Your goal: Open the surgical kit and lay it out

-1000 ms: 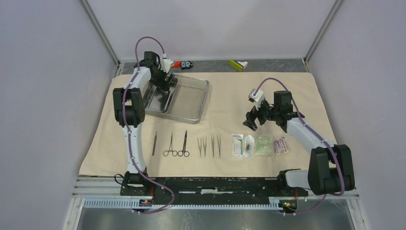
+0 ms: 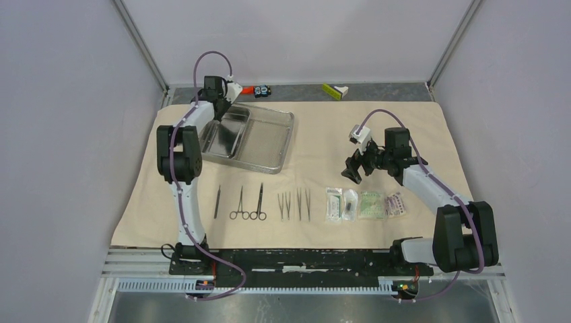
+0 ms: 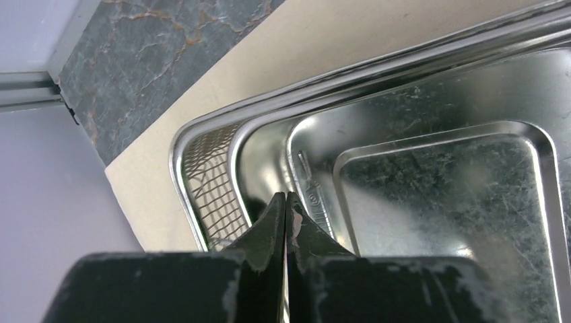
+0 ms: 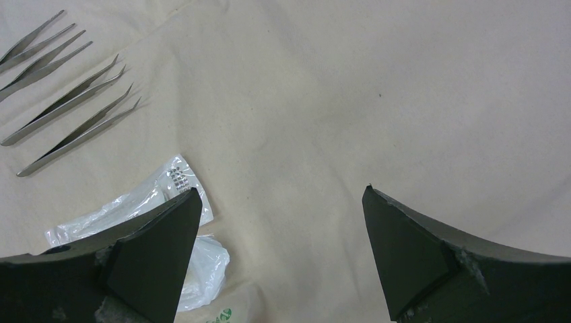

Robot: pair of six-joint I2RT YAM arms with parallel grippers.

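Observation:
The metal kit tray (image 2: 262,141) has a smaller steel inner tray (image 2: 229,134) in its left side. My left gripper is shut over the inner tray's left end; its tips hide whether a rim is between them. A scalpel (image 2: 217,202), scissors (image 2: 260,202), tweezers (image 2: 299,202) and several packets (image 2: 371,204) lie in a row on the cream cloth. My right gripper (image 2: 352,170) stands open above the packets' far side, nothing between its fingers, as the right wrist view shows.
Small items, including a yellow-green one (image 2: 332,92), lie on the grey back strip (image 2: 384,92). The cloth between tray and right gripper is clear.
My left gripper has shifted left and closed at the inner tray's end since a second ago. The right arm and laid-out items look unchanged.

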